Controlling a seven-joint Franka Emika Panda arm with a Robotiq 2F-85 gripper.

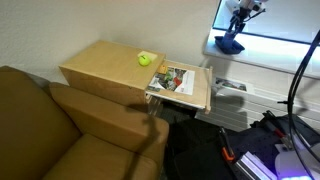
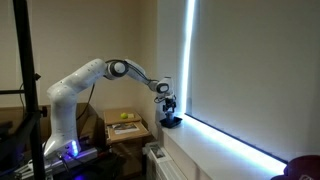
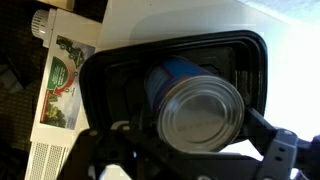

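Note:
A round can [image 3: 200, 112] with a pale lid and a blue side fills the middle of the wrist view. It leans within the outline of a black container [image 3: 95, 88]. My gripper has its dark fingers on either side of the can; whether they touch it cannot be told. In exterior view 1 the gripper [image 1: 243, 14] points down over the dark container [image 1: 228, 45] on the window ledge, with the bluish can [image 1: 235, 29] just below. In exterior view 2, the arm reaches out to the same container [image 2: 171, 122].
An open drawer [image 1: 204, 94] holds printed papers [image 1: 174, 79]. Left of it, a wooden cabinet top [image 1: 105, 65] carries a green ball [image 1: 144, 59] and a pale square pad. A brown sofa [image 1: 90, 130] stands in front. The white ledge [image 2: 200, 140] beside the container is bare.

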